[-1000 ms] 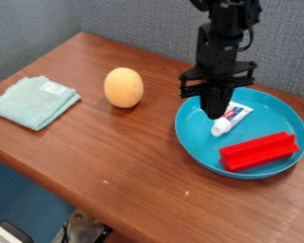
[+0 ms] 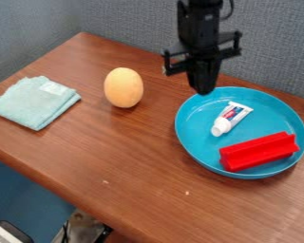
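Observation:
My black gripper (image 2: 203, 84) hangs upright above the back left rim of a blue plate (image 2: 272, 115), shut, with nothing visible between its fingers. On the plate lie a white toothpaste tube (image 2: 231, 118) and a red block-like object (image 2: 257, 151) toward the front right.
An orange ball (image 2: 123, 87) stands left of the plate on the wooden table (image 2: 129, 180). A folded pale cloth (image 2: 34, 102) lies at the left edge. The front middle of the table is clear. A grey padded wall runs behind.
My gripper has risen and moved a little to the left, away from over the toothpaste tube. The objects on the table look unmoved.

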